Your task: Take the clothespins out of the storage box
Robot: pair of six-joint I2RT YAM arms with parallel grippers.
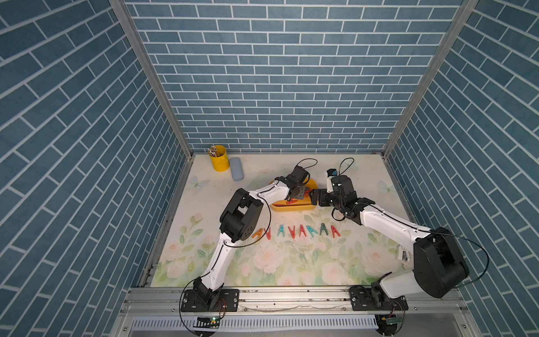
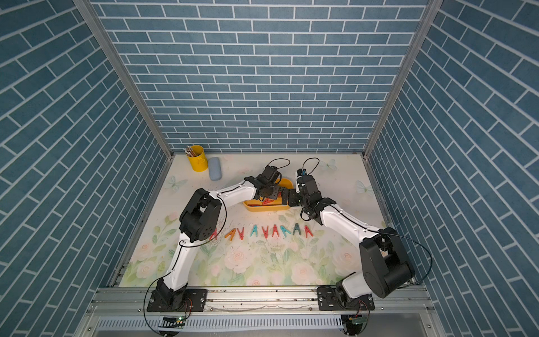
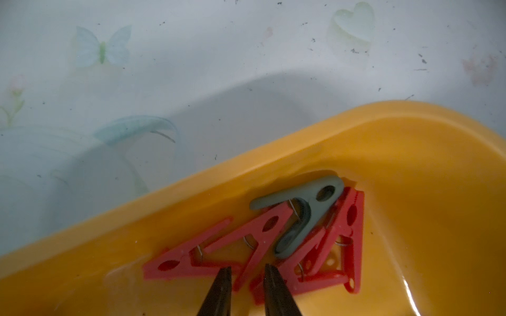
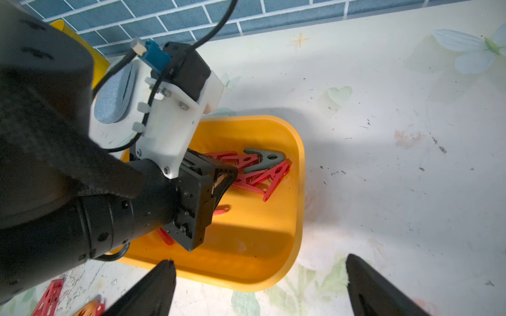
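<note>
The yellow storage box holds several red clothespins and a grey-green one, bunched against one wall. My left gripper is down in the box just beside this bunch, its fingers part open, with nothing clearly held between them. In the right wrist view its dark housing covers much of the box. My right gripper stands open over the box's right side, nothing between its fingers. A row of red, orange, teal and dark clothespins lies on the table in front of the box.
A yellow cup with sticks and a blue-grey case stand at the back left. The table is clear behind and right of the box. Both arms are close together over the box.
</note>
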